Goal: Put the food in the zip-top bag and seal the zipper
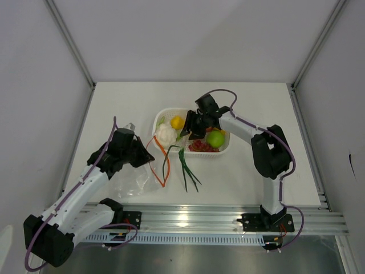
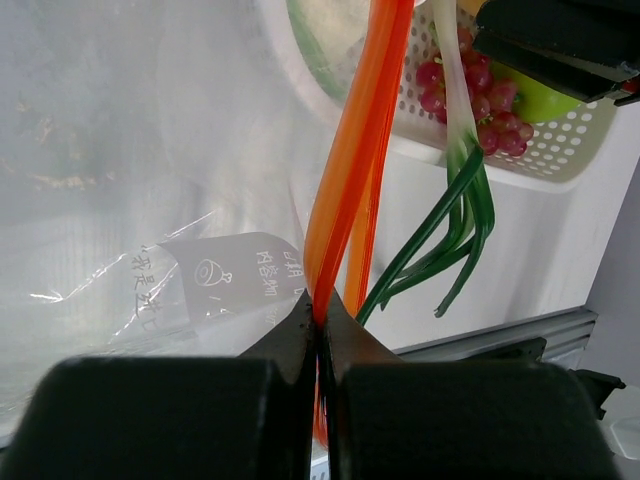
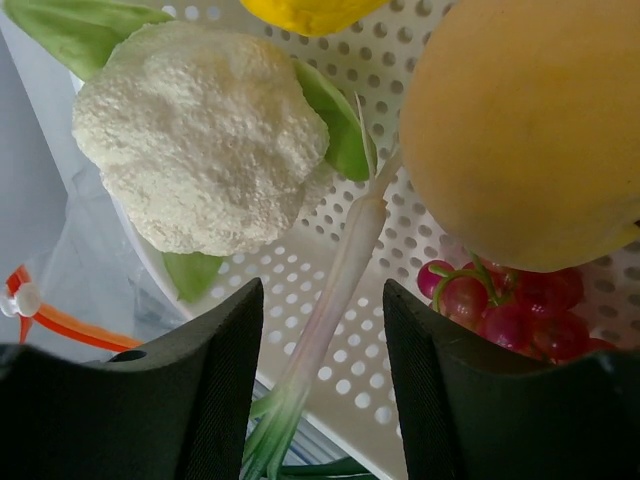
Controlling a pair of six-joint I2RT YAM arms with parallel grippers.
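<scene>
My left gripper is shut on the orange zipper edge (image 2: 350,190) of the clear zip top bag (image 1: 134,181), which hangs loosely on the table. My right gripper is part open over the white basket (image 1: 168,110), its fingers either side of a green onion's pale stalk (image 3: 345,260), not visibly closed on it. The green onion's leaves (image 1: 188,171) spill over the basket's front. In the basket are a cauliflower (image 3: 200,135), grapes (image 3: 530,310), a lemon (image 1: 177,121), a green fruit (image 1: 215,138) and a large yellow-orange fruit (image 3: 510,120).
Bare white table (image 1: 268,171) lies right of the basket and behind it. The front rail (image 1: 182,217) runs along the table's near edge.
</scene>
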